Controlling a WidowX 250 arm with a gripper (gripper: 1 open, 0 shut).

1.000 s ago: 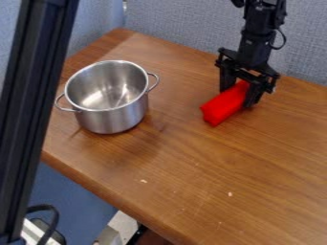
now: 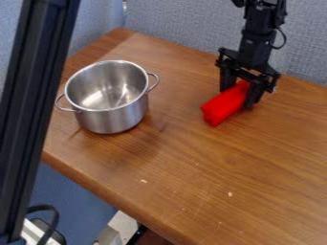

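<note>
My black gripper [image 2: 246, 82] is low over the back right part of the wooden table, shut on a red cylindrical object [image 2: 224, 105]. The object slants from the fingers down toward the front left, its near end at or very close to the tabletop. A steel two-handled pot [image 2: 107, 100] stands upright on the left of the table, apart from the red object; what shows of its inside is empty.
The wooden tabletop [image 2: 217, 182] is clear in the front and right. A grey padded wall [image 2: 179, 24] runs behind it. A dark upright frame [image 2: 26, 96] stands at the left edge of the view, beside the table.
</note>
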